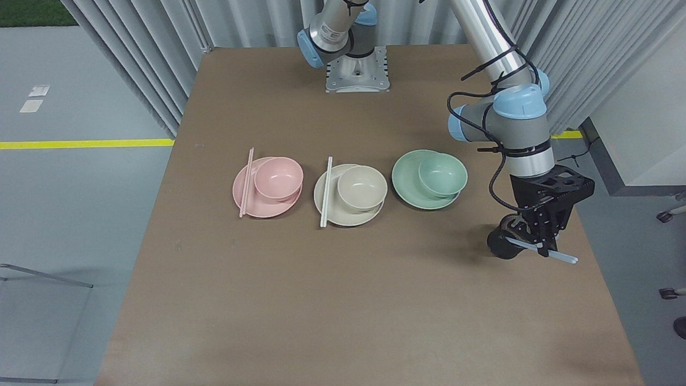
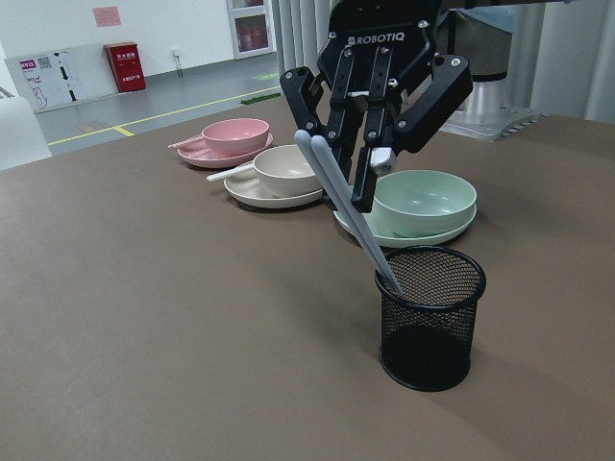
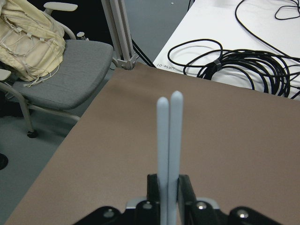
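Note:
My gripper (image 2: 356, 178) is shut on two pale blue-grey chopsticks (image 3: 174, 140), which tilt over the black mesh cup (image 2: 430, 336); in the left view their lower ends appear at the cup's rim or inside it, which exactly I cannot tell. In the front view the gripper partly hides the cup (image 1: 498, 244) near the table's right edge. A green bowl (image 1: 442, 172) sits on a green plate (image 1: 408, 180), a cream bowl (image 1: 362, 186) on a cream plate with white chopsticks (image 1: 326, 193), and a pink bowl (image 1: 277, 177) on a pink plate with pink chopsticks (image 1: 247, 183).
My own arm's base (image 1: 357, 80) stands at the back of the table. The front half of the table (image 1: 353, 302) is clear. The wrist view shows a chair (image 3: 79, 70) and coiled cables (image 3: 253, 70) beyond the table.

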